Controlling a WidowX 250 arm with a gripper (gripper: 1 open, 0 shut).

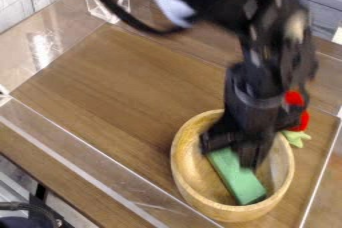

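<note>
A round wooden bowl (187,172) sits at the lower right of the table, with a green block (238,180) lying inside it. My black gripper (234,144) is over the back part of the bowl, motion-blurred, so its fingertips are hard to make out. It looks shut, and I see nothing clearly held between its fingers. The far end of the green block is partly hidden by the gripper.
Red and pale green items (299,122) sit behind the bowl at the right, partly hidden. Clear acrylic edging runs along the table. The wooden surface (114,82) to the left is bare.
</note>
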